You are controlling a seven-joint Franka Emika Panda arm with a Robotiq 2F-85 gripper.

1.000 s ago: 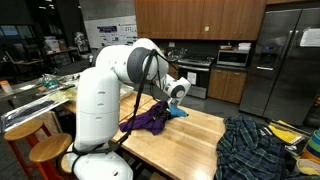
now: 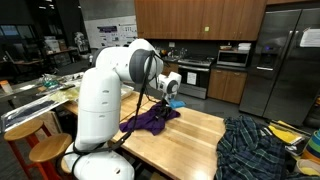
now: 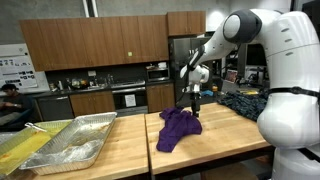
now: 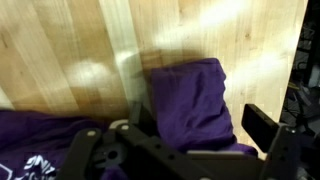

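Observation:
A purple cloth [image 2: 147, 117] lies crumpled on the wooden table; exterior view 2 shows the same cloth [image 3: 178, 130] spread in folds near the table's middle. My gripper [image 3: 195, 108] points down at the cloth's far right part. In the wrist view the gripper stands open, one dark finger on either side of a flap of purple cloth [image 4: 190, 92]. The flap's rounded corner reaches up between the fingers, without visible contact on both sides. More cloth, with white printing, shows at the lower left.
A dark, bunched cloth [image 2: 250, 148] covers the table's right side. In exterior view 2, a metal tray [image 3: 72, 145] stands at the left. Bare wood [image 2: 190, 140] lies between the purple and dark cloths.
My gripper has shifted slightly up and to the left in exterior view 1. The purple cloth looks much the same.

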